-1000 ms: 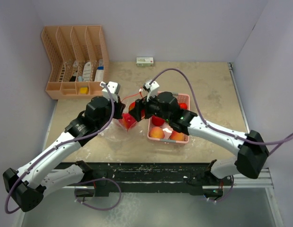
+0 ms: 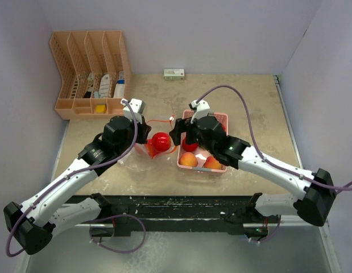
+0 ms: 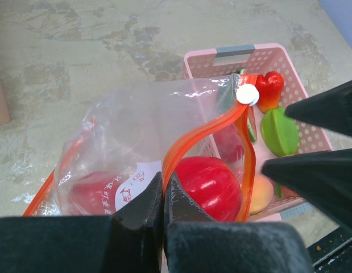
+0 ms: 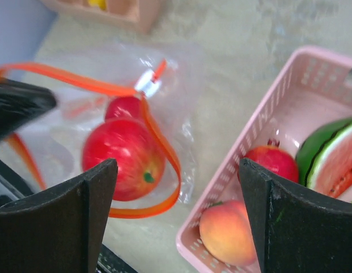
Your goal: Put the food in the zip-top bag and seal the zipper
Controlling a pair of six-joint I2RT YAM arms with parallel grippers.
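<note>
The clear zip bag [image 3: 119,125] with orange zipper stands open, holding a large red fruit [image 2: 161,142] and another red item behind it. My left gripper is shut on the bag's orange-edged rim. My right gripper [image 2: 184,131] hangs over the gap between bag and pink basket [image 4: 249,128], fingers parted, nothing seen between them. The basket holds a pomegranate [image 4: 269,162], peach [image 4: 227,230], watermelon slice [image 4: 335,159], a red pepper [image 3: 269,85] and a green item [image 3: 278,128].
A peach-coloured organizer [image 2: 73,108] stands at the back left, and a small box [image 2: 173,74] at the back. The table is clear right of the basket.
My right gripper has moved right and toward the basket, away from the bag, leaving the large red fruit inside it. The left arm is still.
</note>
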